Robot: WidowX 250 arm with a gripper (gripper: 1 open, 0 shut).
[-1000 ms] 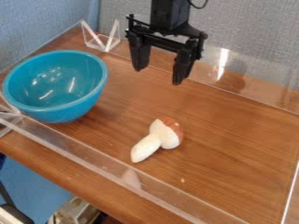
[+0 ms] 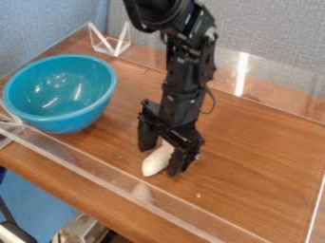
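My black gripper [image 2: 169, 141] is low over the wooden table, open, its fingers on either side of a pale mushroom-shaped object [image 2: 158, 161]. Most of that object is hidden behind the gripper; its white stem end shows at the lower left of the fingers. Whether the fingers touch it I cannot tell.
A large teal bowl [image 2: 60, 93] stands on the left of the table. A white wire-like piece [image 2: 109, 43] is at the back left. Clear panels run along the back and front edges. The right side of the table is clear.
The arm has descended from high above the back of the table to the pale object, which it now largely covers. The bowl and object appear unmoved.
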